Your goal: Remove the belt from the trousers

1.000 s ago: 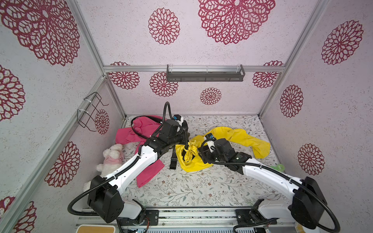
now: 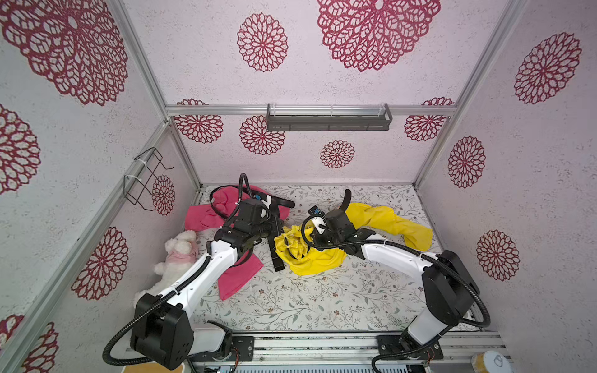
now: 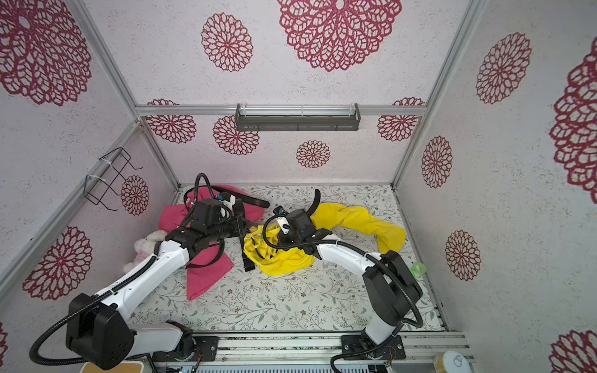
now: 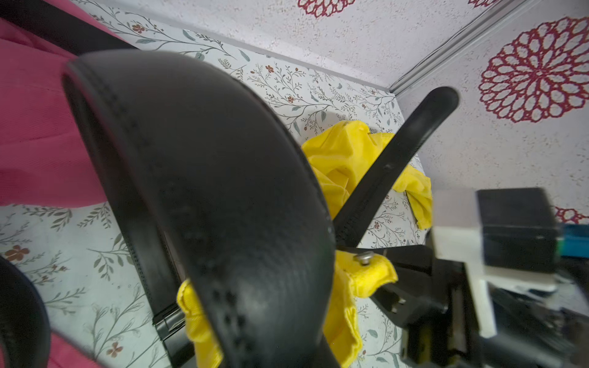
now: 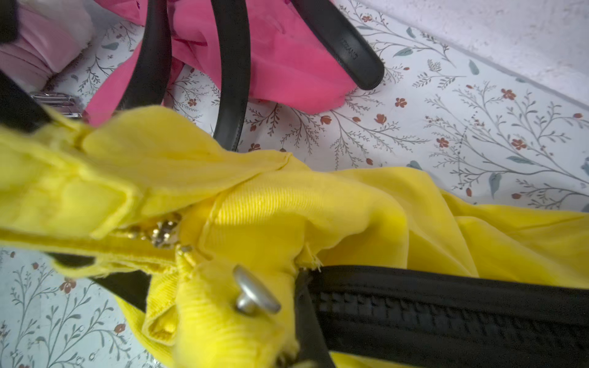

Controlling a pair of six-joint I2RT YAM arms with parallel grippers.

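The yellow trousers [image 2: 379,217] lie bunched at the centre and stretch to the back right, with black belt [image 4: 214,184] threaded through the waistband. My left gripper [image 2: 271,214] is shut on the belt, which arches large across the left wrist view. My right gripper [image 2: 317,230] is down at the bunched waistband and looks shut; what lies at its fingertips is hidden. A loose belt end [image 4: 405,147] sticks up beside it. In the right wrist view a metal button [image 5: 254,288] shows on the yellow cloth.
Pink garments [image 2: 239,273] with another black strap lie at the left, beside a white plush toy [image 2: 174,261]. A grey shelf [image 2: 328,124] hangs on the back wall. The front of the floor is clear.
My left gripper has moved left and down with the belt. My right gripper has moved left and toward the back, onto the bunched trousers.
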